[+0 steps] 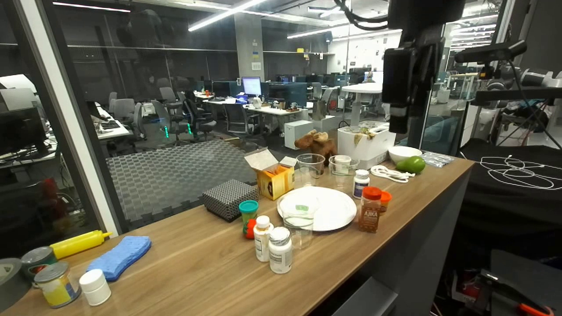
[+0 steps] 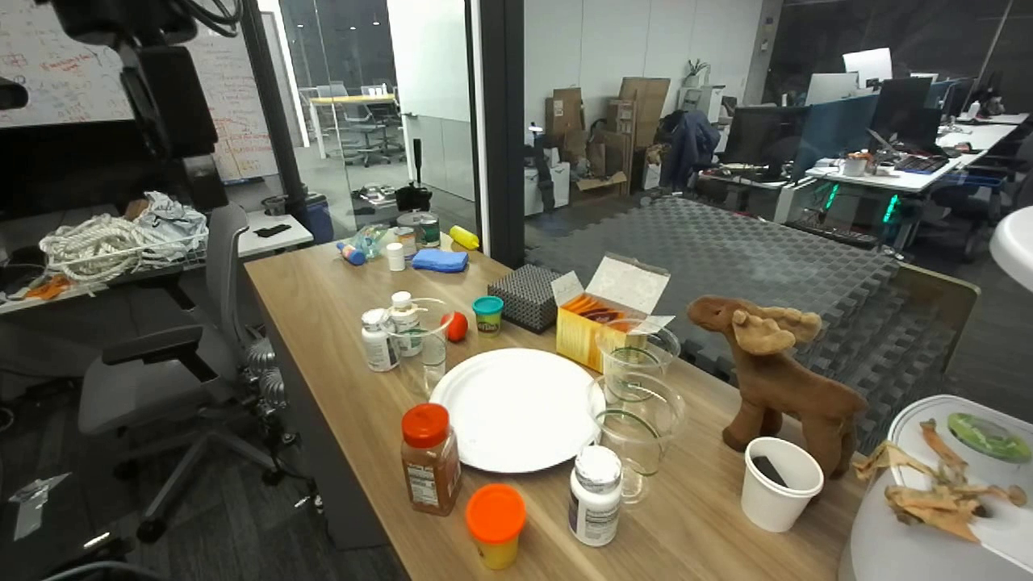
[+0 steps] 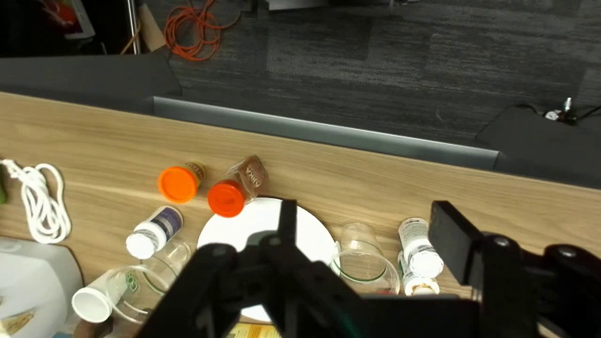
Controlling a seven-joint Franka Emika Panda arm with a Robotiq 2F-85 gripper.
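My gripper hangs high above the table, its fingers spread well apart in the wrist view with nothing held between them. Below it lie a white plate, a clear plastic cup and two white pill bottles. On the plate's other side stand a red-lidded spice jar, an orange-lidded tub and another pill bottle. In exterior view 1 the gripper shows at the upper right, clear of every object. Part of the plate is hidden behind the gripper in the wrist view.
An open yellow box, a black textured block and a brown plush moose stand along the back. A blue sponge and small cans lie at the far left. The table between sponge and pill bottles is bare.
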